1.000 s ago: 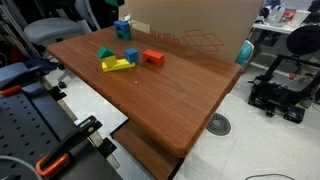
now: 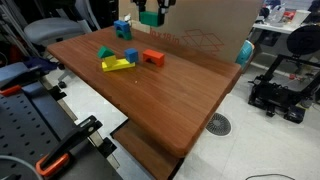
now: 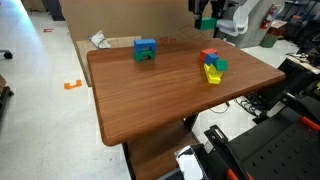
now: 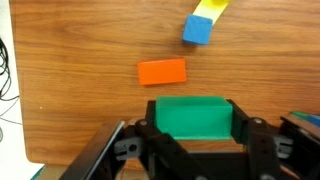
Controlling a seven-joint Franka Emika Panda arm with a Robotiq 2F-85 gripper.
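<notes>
Gripped above the wooden table (image 2: 185,90) is a green block (image 2: 152,18), with my gripper shut on its two sides. In the wrist view the block fills the space between the fingers and hides the tabletop beneath it. Exterior view 2 has this green block (image 3: 208,23) raised over the far part of the table. A red block (image 4: 162,72) lies on the wood, just above the held block in the wrist view. Close to it sits a small blue block (image 4: 197,30), beside a yellow piece (image 4: 211,8).
Another green piece (image 3: 222,65) rests by the yellow piece (image 3: 213,76). Apart from these stands a blue block structure (image 3: 145,48), near the table's back edge. Much bare wood lies across the table's near half in exterior view 1.
In exterior view 1, the green block and my gripper have moved right, from above the blue structure toward the space behind the red block. The blocks on the table have stayed put.
</notes>
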